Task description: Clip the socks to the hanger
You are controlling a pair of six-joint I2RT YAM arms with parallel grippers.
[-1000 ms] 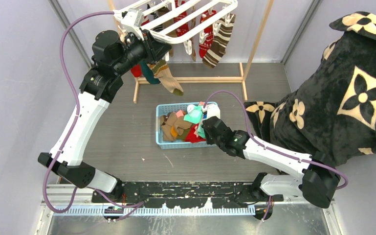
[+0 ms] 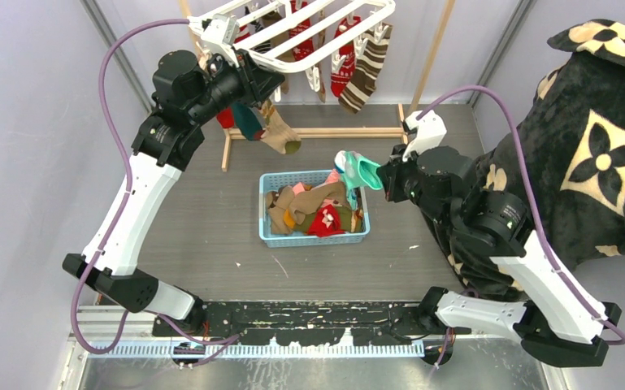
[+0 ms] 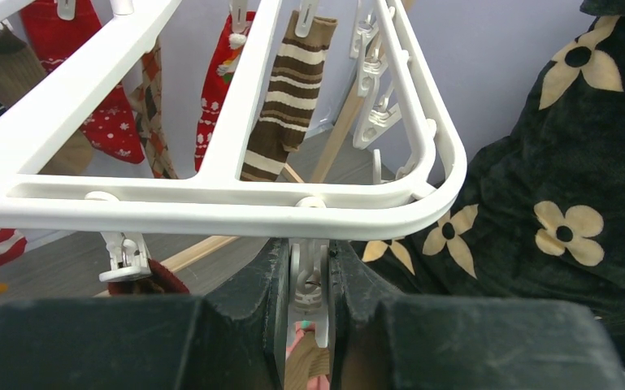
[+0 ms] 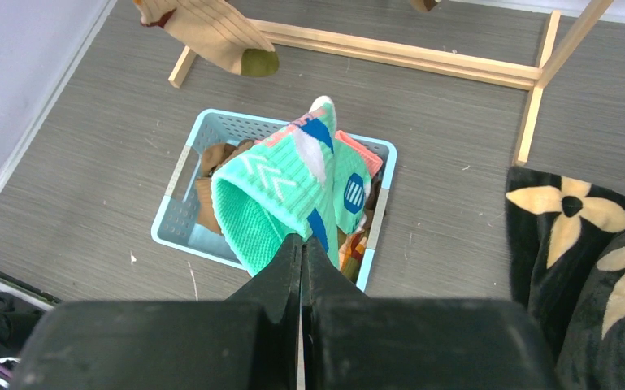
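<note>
The white hanger [image 2: 329, 57] holds several clipped socks, such as a brown striped sock [image 2: 363, 73]. My left gripper is shut on a white clip [image 3: 308, 301] under the hanger's front rail. My right gripper is shut on a mint sock [image 4: 264, 195], raised above the blue basket [image 2: 264, 211]. The basket holds more socks, including a red one [image 2: 325, 223].
A wooden stand [image 2: 341, 132] stands behind the basket. A dark flowered blanket [image 2: 536, 179] fills the right side. The grey floor is clear left of the basket.
My right arm has risen from the basket and moved right, lifting the mint sock out. My left arm stays at the hanger.
</note>
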